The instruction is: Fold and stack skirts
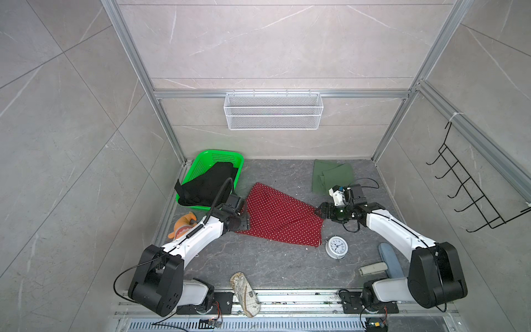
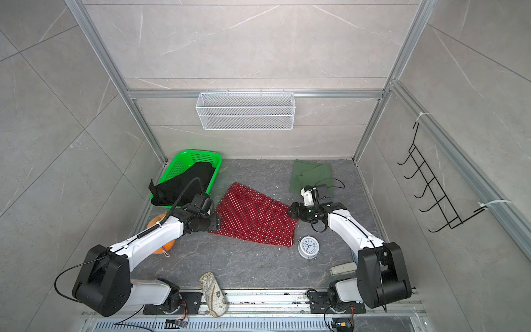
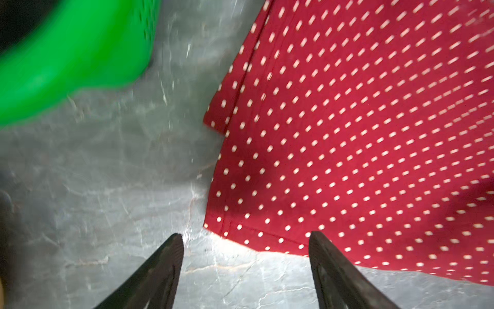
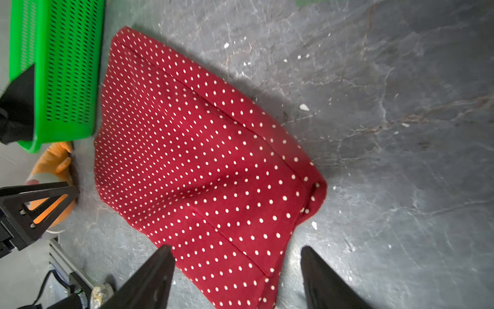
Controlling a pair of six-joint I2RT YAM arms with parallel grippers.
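Observation:
A red skirt with white dots [image 1: 279, 215] lies spread on the grey floor between my two grippers. My left gripper [image 1: 243, 221] hangs over its left end; in the left wrist view the open fingertips [image 3: 324, 257] are beside a folded corner of the cloth, nothing between them. My right gripper [image 1: 323, 211] is over the skirt's right corner, its fingers apart and empty in the right wrist view. A folded green cloth [image 1: 326, 171] lies at the back right. A black cloth [image 1: 204, 185] sits in the green basket [image 1: 229, 155].
A white clock [image 1: 336, 247], a beige block [image 1: 372, 269] and a grey-blue object [image 1: 391, 259] stand at the front right. An orange toy [image 1: 182, 224] is at the left, a patterned pouch [image 1: 246, 293] at the front edge. A white wire rack [image 1: 273, 110] hangs on the back wall.

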